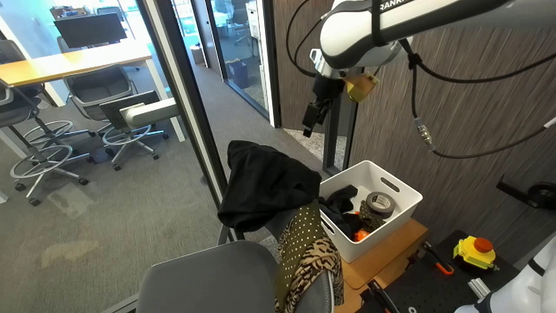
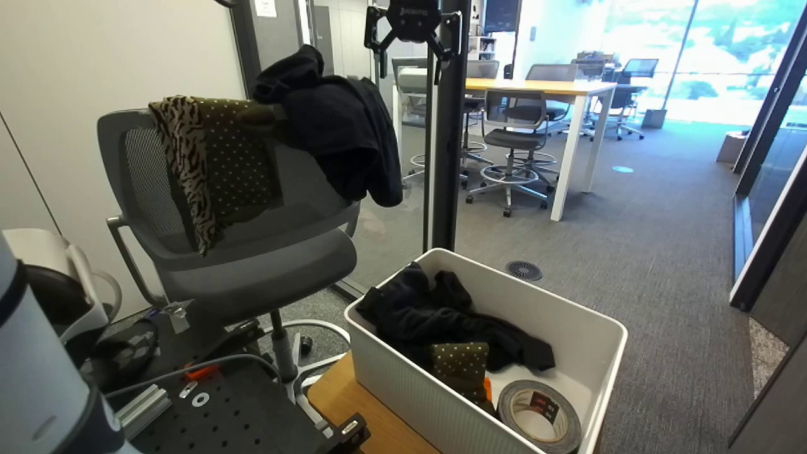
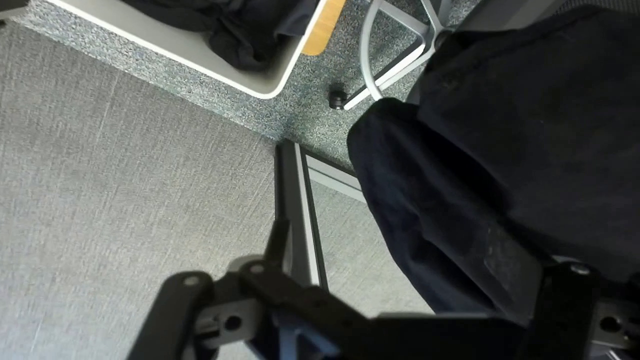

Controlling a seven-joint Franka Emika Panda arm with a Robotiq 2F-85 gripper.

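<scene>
A black garment (image 1: 268, 182) is draped over one corner of the grey chair's back (image 2: 125, 162). Beside it on the same backrest hangs a scarf (image 2: 227, 155), dotted olive with a striped animal pattern. My gripper (image 2: 412, 67) is open and empty, raised above and beyond the white bin (image 2: 484, 276), apart from everything. In the wrist view the black garment (image 3: 510, 162) fills the right side, below the gripper's right finger (image 3: 561, 306). Inside the bin lie dark cloth (image 2: 446, 318), a dotted cloth piece (image 2: 461, 363) and a roll of tape (image 2: 541, 416).
A glass partition with a dark post (image 2: 446, 166) stands close behind the chair and near my gripper. The bin rests on a wooden surface (image 1: 401, 245). A pegboard table (image 1: 417, 287) holds a yellow box with a red button (image 1: 477, 250).
</scene>
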